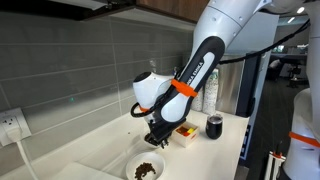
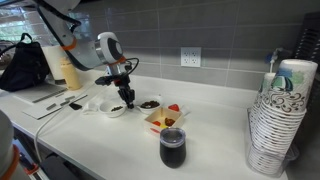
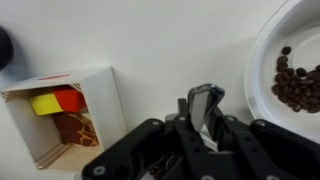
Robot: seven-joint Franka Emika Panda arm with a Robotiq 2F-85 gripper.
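In the wrist view my gripper is shut on a small shiny silvery object (image 3: 206, 99); its full shape is hard to tell. To its right there is a white bowl (image 3: 258, 75) with dark brown beans (image 3: 298, 85) in it. The same bowl (image 1: 133, 176) sits in front of and below the gripper (image 1: 152, 138) in exterior view 1. From the other side, the gripper (image 2: 127, 103) hangs low between the white bowl (image 2: 112, 113) and a second bowl with dark contents (image 2: 150, 104).
An open box (image 3: 108, 95) with red, yellow and brown pieces stands left in the wrist view. A dark jar (image 2: 173, 147) is near the box. Stacked cups (image 2: 280, 105) stand at the far right. White counter (image 2: 215, 125) lies bare between them.
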